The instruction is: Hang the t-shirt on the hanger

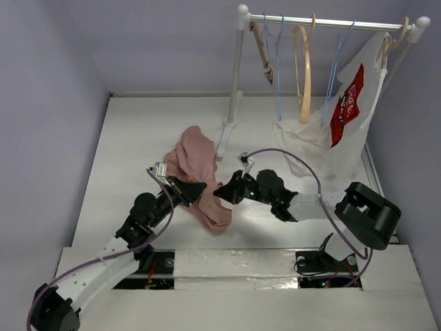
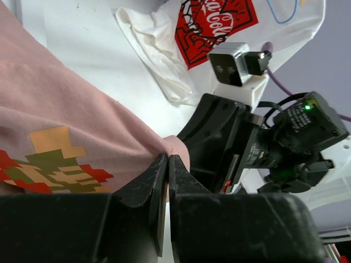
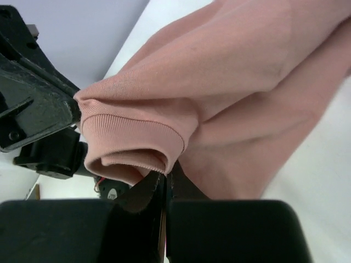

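A pink t shirt (image 1: 196, 155) lies crumpled on the white table, a coloured print (image 2: 55, 159) showing on it in the left wrist view. Its ribbed collar (image 3: 134, 129) bunches up between my two grippers. From the left side, my left gripper is shut, with the collar cloth at its fingertips. Opposite it, my right gripper is also shut, its tips pinching the collar's edge. A light wooden hanger (image 1: 305, 76) hangs on the rack, well away from both grippers.
The white rack's rail (image 1: 331, 23) also carries blue hangers (image 1: 278, 69) and another wooden hanger (image 1: 262, 52). A white shirt with a red print (image 1: 346, 107) hangs at the right, its lower part spread on the table. Bare table (image 1: 124, 152) lies left of the pink cloth.
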